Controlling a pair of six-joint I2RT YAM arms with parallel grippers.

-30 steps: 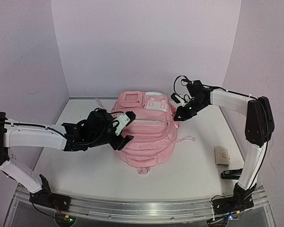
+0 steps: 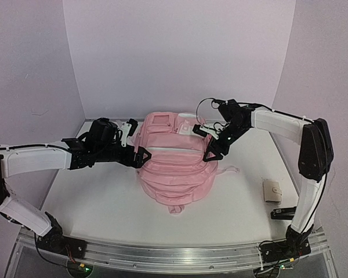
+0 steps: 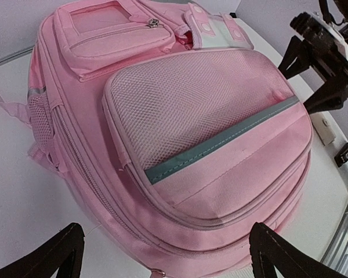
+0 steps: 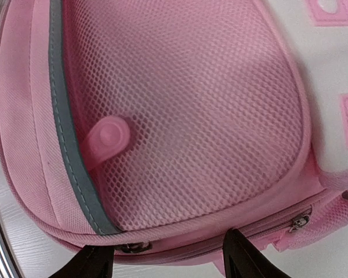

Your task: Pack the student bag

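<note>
The pink backpack (image 2: 175,179) lies flat in the middle of the table, its grey-trimmed mesh pocket (image 3: 191,104) facing up. At its left side, my left gripper (image 2: 142,157) stands open, with its fingers (image 3: 66,255) wide apart and nothing held. My right gripper (image 2: 211,155) is at the bag's right edge; in the right wrist view its fingers (image 4: 246,258) are apart near the zipped edge, where a zip pull (image 4: 133,248) shows. Whether they touch the bag cannot be told. The pocket's opening gapes a little beside a rounded pink tab (image 4: 107,139).
To the right on the table lie a beige wallet-like item (image 2: 271,191) and a black object (image 2: 283,213). A strap (image 2: 228,169) sticks out from the bag's right side. Bare table lies left and in front of the bag.
My left gripper has drawn back to the left from over the bag. The right gripper is farther left and nearer the front at the bag's right edge than a second ago.
</note>
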